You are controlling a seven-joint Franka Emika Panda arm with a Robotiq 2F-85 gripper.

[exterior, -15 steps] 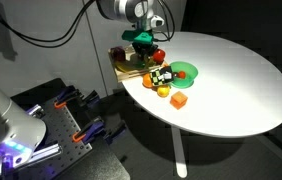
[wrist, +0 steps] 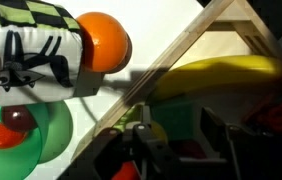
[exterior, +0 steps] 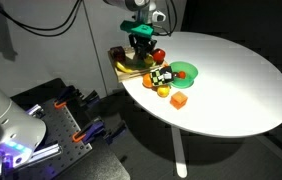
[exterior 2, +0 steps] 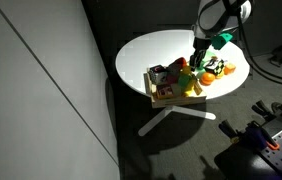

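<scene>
My gripper is over a shallow wooden box [exterior: 127, 76], fingers apart, in the wrist view. A green piece [wrist: 181, 120] shows in the gap; whether the fingers touch it, I cannot tell. Beside it in the box lies a yellow banana [wrist: 221, 75]. A red item [wrist: 126, 172] shows by the fingers at the bottom edge. In the second exterior view, the gripper [exterior 2: 194, 62] is low at the box's table-side edge, its tips hard to make out.
Close to the box are a checkered cloth pouch [exterior: 161, 76] and an orange [wrist: 103, 42]. A green bowl [exterior: 188, 80] holds red items. An orange block [exterior: 179, 100] sits nearer the front edge. The table's right side [exterior: 241, 90] is clear.
Compared with about a second ago, the arm is a little higher over the box. The objects on the table look unmoved.
</scene>
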